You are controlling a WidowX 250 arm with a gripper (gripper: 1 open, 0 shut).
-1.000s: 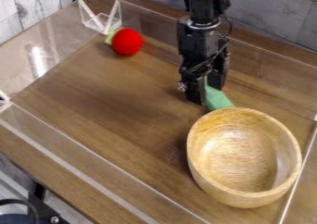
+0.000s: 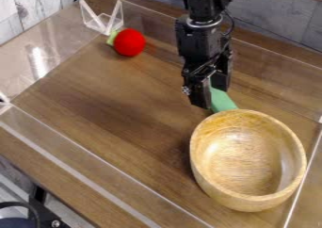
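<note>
The black robot gripper (image 2: 204, 83) hangs in the upper middle, over a green object (image 2: 220, 102) that lies just behind a large light wooden bowl (image 2: 246, 180). The gripper partly hides the green object. Whether its fingers are open or closed on that object is hard to tell. The bowl is empty and sits at the lower right.
A red ball (image 2: 130, 43) rests at the upper left, beside a small green item and a clear plastic piece (image 2: 104, 18). The wooden table (image 2: 101, 109) is bare through its left and middle part. Its left edge has a clear rim.
The gripper has shifted slightly over the last second. The bowl and red ball are unmoved.
</note>
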